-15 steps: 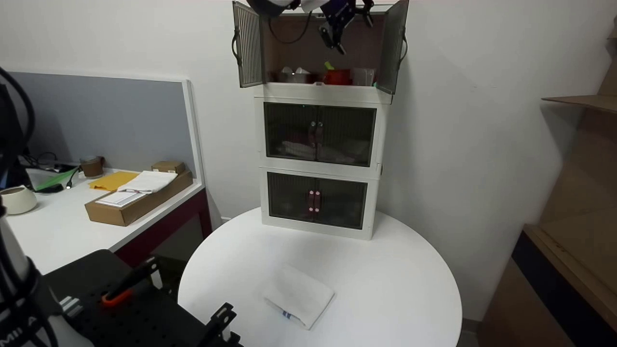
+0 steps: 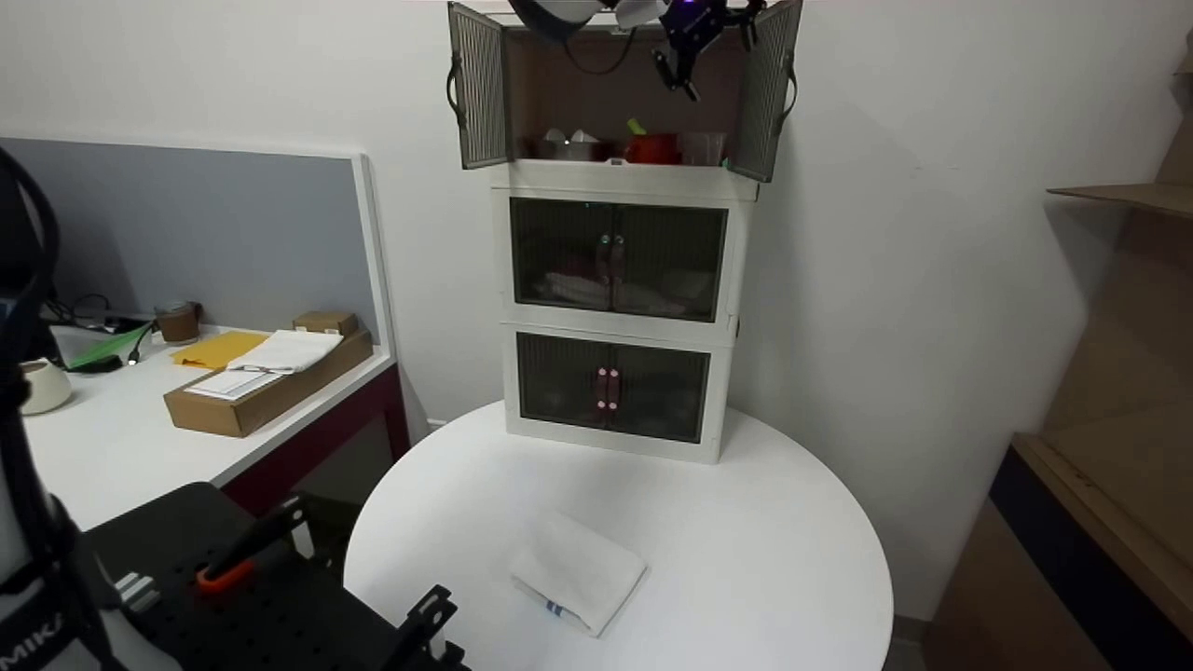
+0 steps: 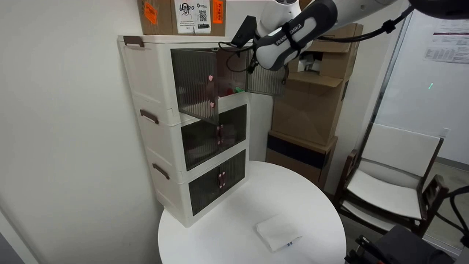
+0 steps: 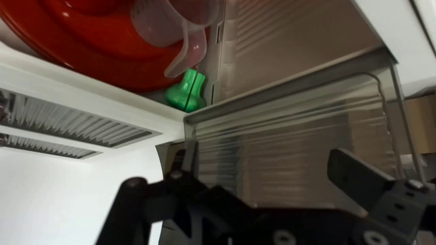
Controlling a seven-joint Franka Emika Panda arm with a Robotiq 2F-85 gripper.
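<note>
My gripper (image 2: pixel 721 67) is up at the open top compartment of the white cabinet (image 2: pixel 625 177), towards its right side. It stands open, and nothing is held between its fingers. The clear ribbed right door (image 2: pixel 767 95) is swung outward; the wrist view has this door (image 4: pixel 286 155) behind the fingers, and contact with it cannot be told. The ribbed left door (image 2: pixel 481 89) also stands open. Inside are a red dish (image 4: pixel 94 53), a clear measuring cup (image 4: pixel 157 24) and a green object (image 4: pixel 186 92).
Both lower compartments (image 2: pixel 612 386) are closed. A folded white cloth (image 2: pixel 576 570) lies on the round white table (image 2: pixel 772 537), which is otherwise clear. Cardboard boxes (image 3: pixel 303 105) stand to the right of the cabinet. A metal-looking pot (image 2: pixel 570 149) sits at the compartment's left.
My gripper has moved to the right across the top compartment, staying open. The right door has swung slightly further outward. The cloth and the compartment's contents have not moved.
</note>
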